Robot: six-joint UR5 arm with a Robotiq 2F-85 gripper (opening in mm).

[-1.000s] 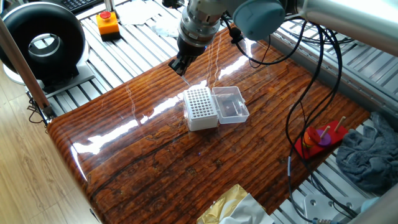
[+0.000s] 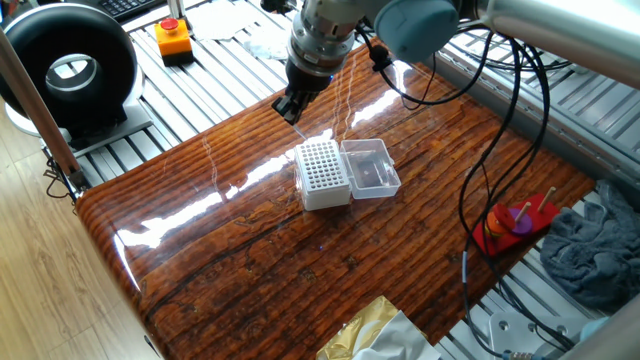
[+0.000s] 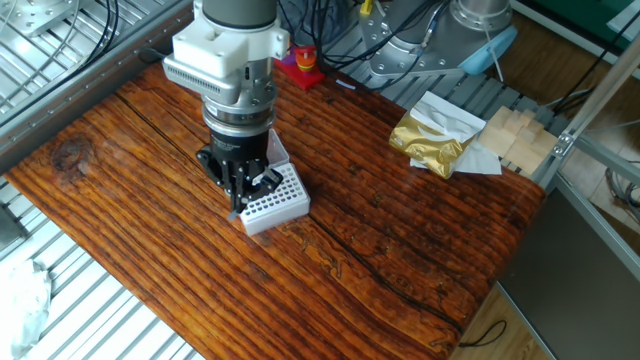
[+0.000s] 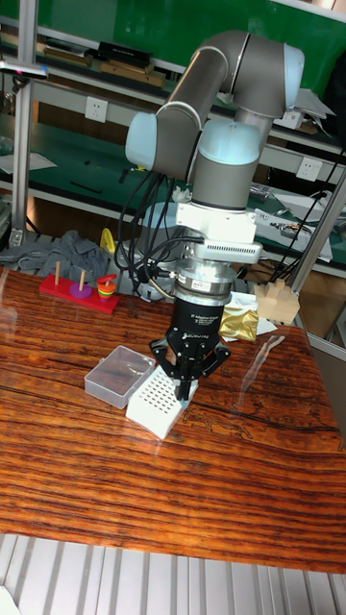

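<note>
A white rack (image 2: pixel 323 172) with rows of round holes in its top stands on the wooden table. Its clear lid (image 2: pixel 370 168) lies open beside it. My black gripper (image 2: pixel 290 112) is over one end of the rack, pointing down. Its fingers (image 4: pixel 183 389) are close together in the third exterior view. A thin pale piece (image 2: pixel 299 130) sticks out below the fingertips towards the rack end, and the gripper looks shut on it. Bluish at its end (image 3: pixel 234 214) in the second view, it is too small to identify. Whether it touches the rack cannot be told.
A red base with pegs and coloured rings (image 4: pixel 80 292) sits at the table's edge near a grey cloth (image 2: pixel 598 245). A gold and white packet (image 3: pixel 436 135) lies elsewhere on the table. Black cables (image 2: pixel 505 130) hang from the arm. Much of the tabletop (image 2: pixel 200 260) is bare.
</note>
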